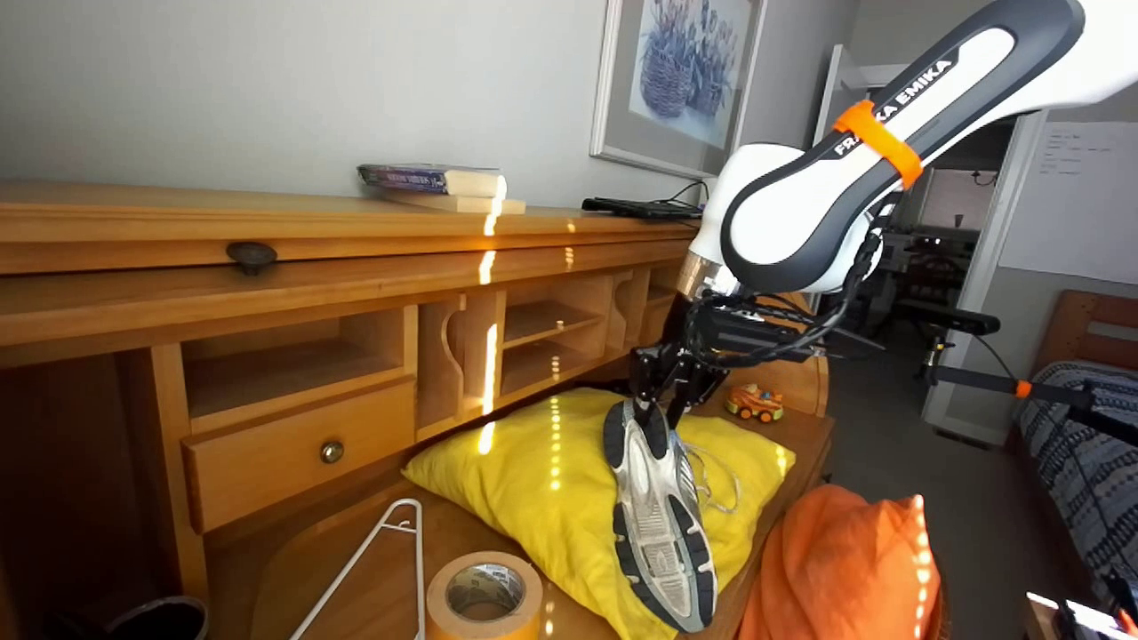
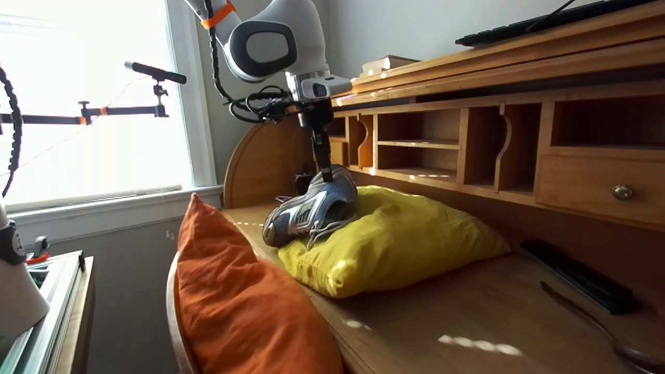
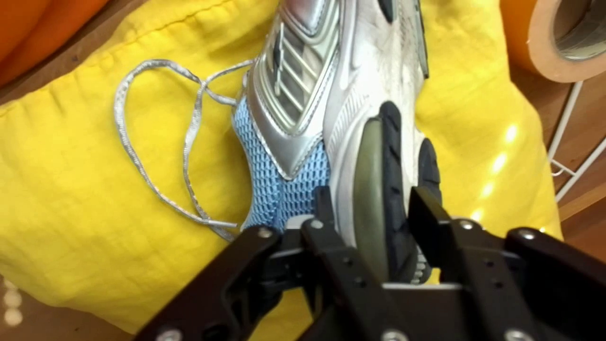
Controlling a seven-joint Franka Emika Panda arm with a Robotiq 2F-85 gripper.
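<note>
A grey, silver and blue running shoe [image 1: 663, 533] lies tipped on its side against the yellow pillow [image 1: 555, 459], its sole facing exterior view 1. My gripper is shut on the shoe's heel end, one finger [image 3: 325, 207] on the blue mesh side and the other by the dark sole. In exterior view 2 the gripper [image 2: 327, 177] reaches down onto the raised heel of the shoe [image 2: 311, 209], whose toe points toward the desk's front edge. Loose laces [image 3: 196, 122] trail over the pillow. Whether the shoe's weight rests on the pillow, I cannot tell.
An orange pillow [image 1: 843, 565] stands off the desk's front edge. On the desktop are a tape roll [image 1: 485, 597], a white hanger [image 1: 368, 560] and a toy car [image 1: 754, 404]. Cubbyholes and a drawer [image 1: 304, 448] line the back. A dark remote-like object [image 2: 580, 274] lies farther along.
</note>
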